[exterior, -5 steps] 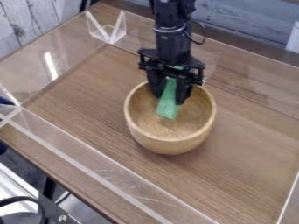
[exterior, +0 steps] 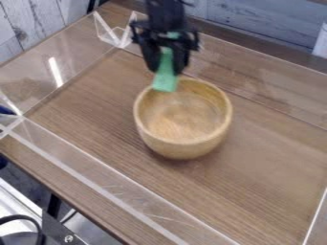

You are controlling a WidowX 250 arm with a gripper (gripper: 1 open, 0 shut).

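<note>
A wooden bowl [exterior: 185,124] sits on the table, empty inside. Above its back rim a green object [exterior: 163,69] is held by my gripper [exterior: 163,50], which is shut on it; the arm is motion-blurred at the top centre.
A clear, angular plastic piece [exterior: 118,29] lies at the back left, partly behind the arm. The wooden table [exterior: 71,134] is open on the left and right of the bowl. A dark cable runs at the bottom left.
My gripper has lifted the green object up and slightly left out of the bowl, which now shows empty.
</note>
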